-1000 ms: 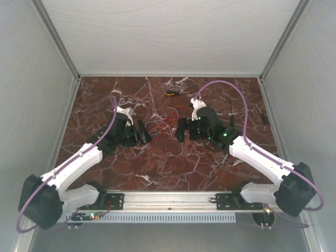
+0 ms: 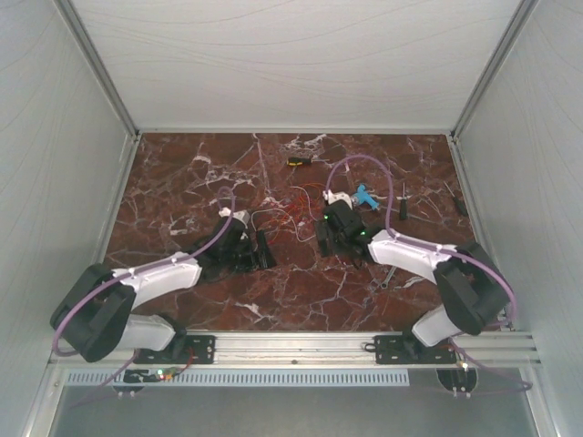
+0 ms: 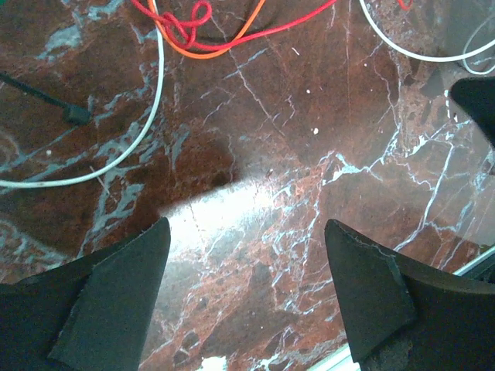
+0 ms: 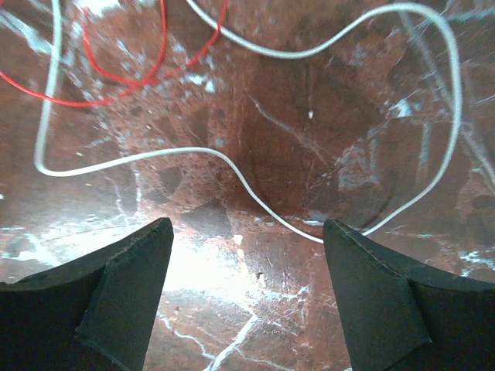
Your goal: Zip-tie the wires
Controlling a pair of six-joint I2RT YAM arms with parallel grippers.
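On the marble surface a red wire (image 3: 286, 30) and an orange wire (image 3: 232, 42) lie in a loose tangle near the middle. White wires curve around them, one white wire (image 3: 157, 97) in the left wrist view and one white wire (image 4: 193, 150) in the right wrist view. My left gripper is open over bare marble, just below the tangle. A black strip with a small square head (image 3: 76, 114), like a zip tie, shows at its upper left. My right gripper is open too, with the white wire passing close beyond its fingertips.
Behind the wires lies a black and yellow tool (image 2: 299, 161). A blue tool (image 2: 365, 197) sits behind the right gripper, and a dark-handled screwdriver (image 2: 403, 208) stands further right. A wrench (image 2: 388, 278) lies beside the right arm. The front middle is clear.
Both arms have come lower and drawn back towards the front. The left gripper swung right. The blue tool, hidden a second ago, now shows behind the right gripper.
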